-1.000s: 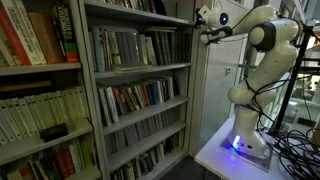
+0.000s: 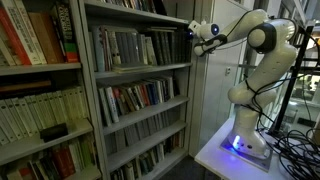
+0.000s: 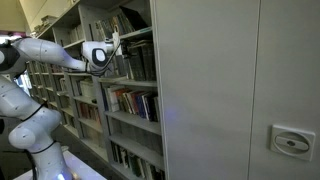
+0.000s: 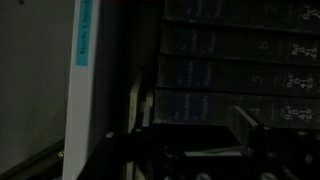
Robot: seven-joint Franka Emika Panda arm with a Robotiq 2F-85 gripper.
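Observation:
My gripper is up by the right end of the bookcase's upper shelf, close to the dark books there. In the second exterior view the gripper is small, in front of the same dark row. The dim wrist view shows the fingers apart, with dark numbered volumes ahead of them. Whether the fingers touch a book cannot be told. A pale shelf edge with a blue label is to the left in that view.
The bookcase's lower shelves hold more books. A tall pale panel stands just right of the bookcase. A white table is below, and loose cables lie by the arm's base.
Over the last second, my gripper and wrist have come down and shifted a little left, toward the shelf. The books in the exterior view look unmoved.

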